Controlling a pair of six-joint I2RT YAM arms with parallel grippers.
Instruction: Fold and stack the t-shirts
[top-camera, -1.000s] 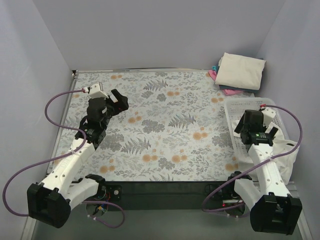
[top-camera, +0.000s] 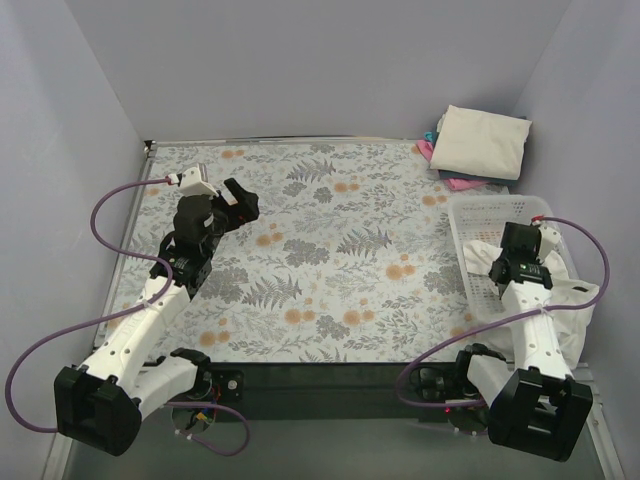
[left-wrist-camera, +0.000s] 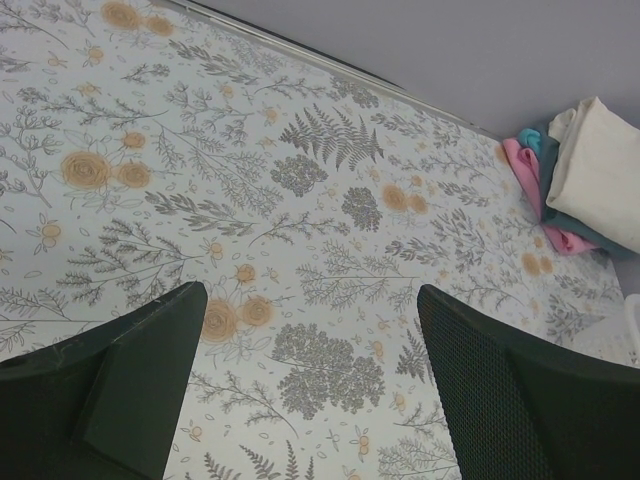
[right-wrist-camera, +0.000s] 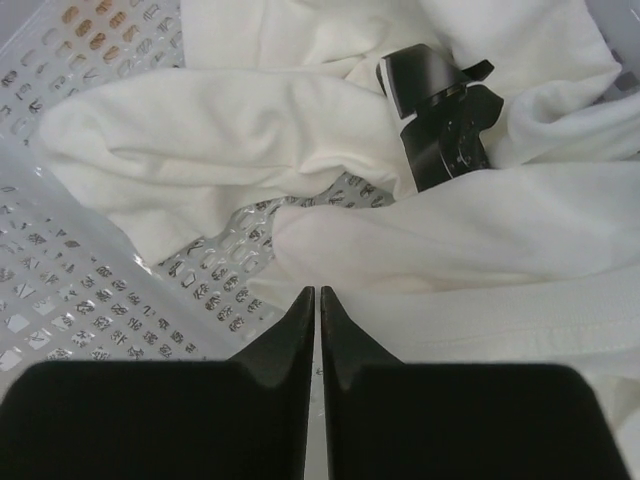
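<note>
The white T-shirt (right-wrist-camera: 500, 235) lies crumpled in the white basket (top-camera: 474, 205), and part of it hangs over the basket's right front side. Above it in the right wrist view, my right gripper is shut, fingertips together, with no cloth between them; the shirt lies outside and beyond the fingers. A black object (right-wrist-camera: 437, 115) rests among the cloth. Over the left of the table my left gripper stands open and empty. At the back right is a stack of folded shirts (top-camera: 482, 142), cream on top, with dark teal and pink below.
The basket's perforated wall (right-wrist-camera: 60, 260) rises close to my right gripper. The flower-patterned table (top-camera: 330, 260) is bare from the left arm to the basket. A grey wall runs along the back and both sides.
My right gripper has gone from open to shut, nothing between its fingers, and has shifted slightly right and down in the basket. Its fingers missed the white T-shirt as they closed. The left gripper is nearly still. The stack has not moved.
</note>
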